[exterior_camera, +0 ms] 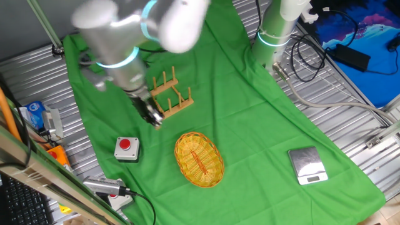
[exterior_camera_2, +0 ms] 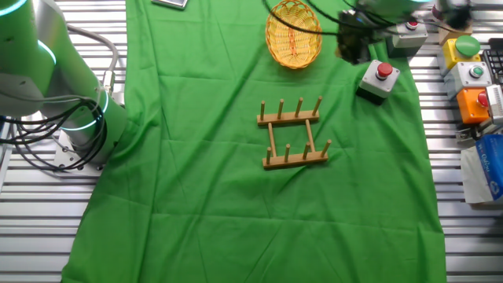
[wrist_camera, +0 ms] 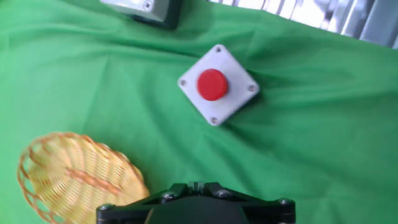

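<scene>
My gripper point(exterior_camera: 156, 124) hangs above the green cloth, between the wooden peg rack and the red button box. Its black fingers come together at the bottom edge of the wrist view, where the gripper looks shut with nothing visible between them. A small tan patch shows at its tip in both exterior views, too blurred to make out. The yellow wicker basket point(exterior_camera: 199, 160) appears empty, and lies at the lower left in the wrist view. The grey box with a red button point(wrist_camera: 212, 84) is beyond the fingers. The wooden rack point(exterior_camera_2: 293, 142) stands empty on the cloth.
A small scale point(exterior_camera: 307, 165) lies at the right of the cloth. A second button box point(wrist_camera: 146, 7) is by the cloth's edge. More button boxes point(exterior_camera_2: 465, 79) stand off the cloth. My own arm's base point(exterior_camera: 273, 47) stands at the back. Much of the cloth point(exterior_camera_2: 212, 212) is bare.
</scene>
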